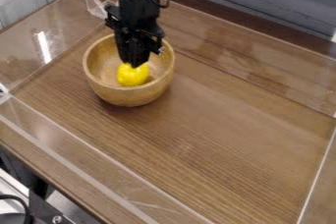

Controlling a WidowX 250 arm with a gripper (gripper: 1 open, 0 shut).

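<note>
A black robot arm reaches down from the top centre, and its gripper (132, 51) is at the upper part of a tan bowl (153, 91). A yellow object (133, 74) sits in the bowl, just below the gripper's tips. The fingers are dark and small, so I cannot make out what, if anything, is between them.
The wooden table (223, 140) is bare to the right and in front of the bowl. A wall (282, 2) runs along the back right. A dark cable (16, 208) lies at the lower left edge.
</note>
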